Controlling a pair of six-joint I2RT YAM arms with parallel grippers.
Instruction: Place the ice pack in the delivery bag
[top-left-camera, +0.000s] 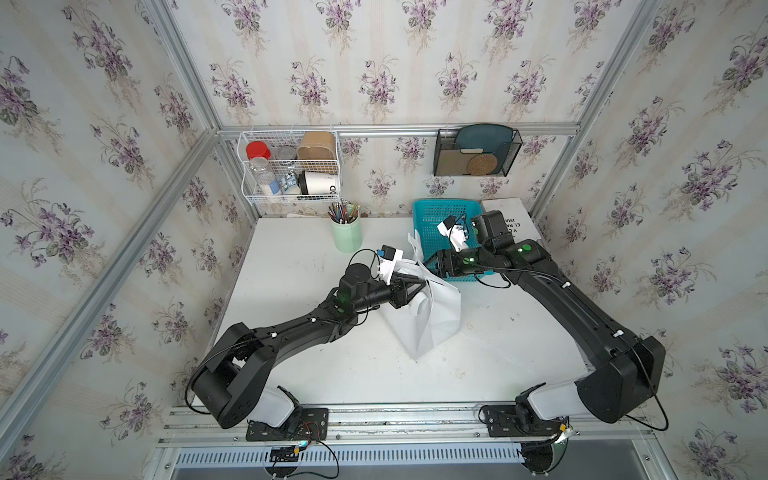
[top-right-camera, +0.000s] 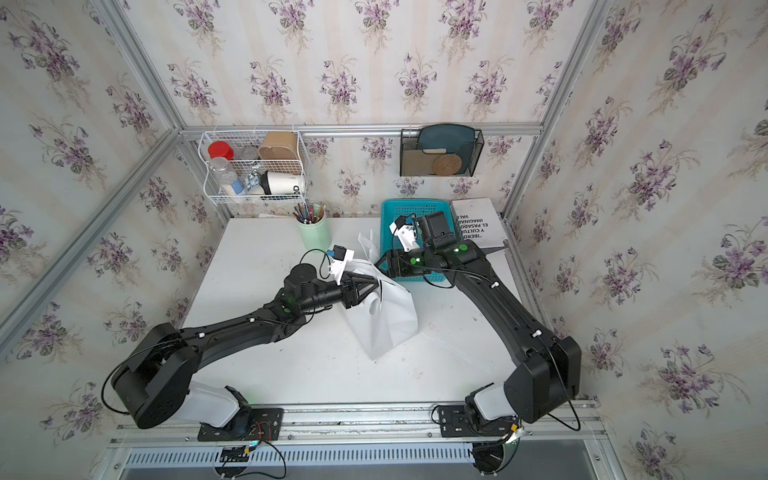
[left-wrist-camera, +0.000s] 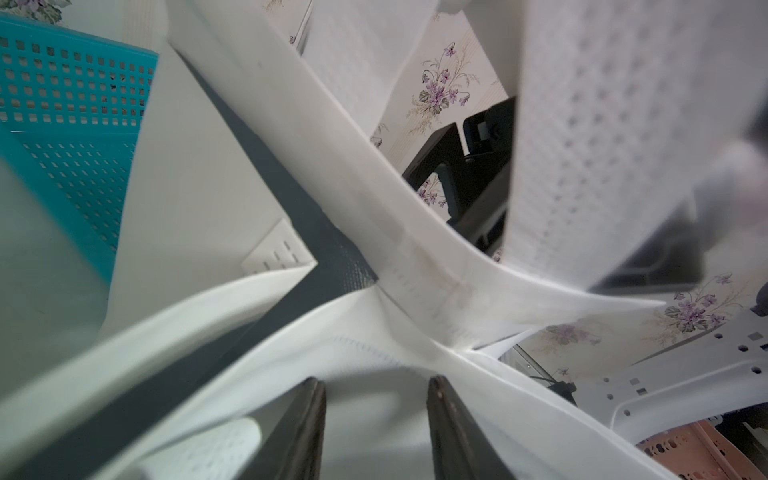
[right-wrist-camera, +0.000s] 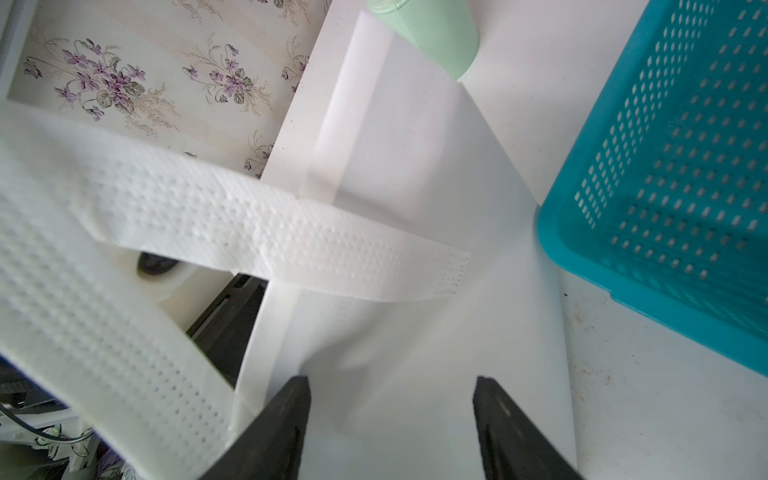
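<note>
The white delivery bag (top-left-camera: 442, 321) stands in the middle of the table with a dark grey lining (left-wrist-camera: 280, 180) visible at its mouth. My left gripper is at the bag's left side, its fingers apart in front of the white material. On the bag's right, my right gripper has its fingers spread close to the outer face of the wall, with nothing visibly pinched between them. A white dotted strap (right-wrist-camera: 344, 248) crosses that wall in the right wrist view. No ice pack can be made out, and most of the bag's inside is hidden.
Behind the bag is a turquoise basket (top-left-camera: 441, 212), partly covered by my right arm. A green pen cup (top-left-camera: 347, 234) stands behind and to the left. A book (top-right-camera: 478, 220) lies at the back right. The table's front is clear.
</note>
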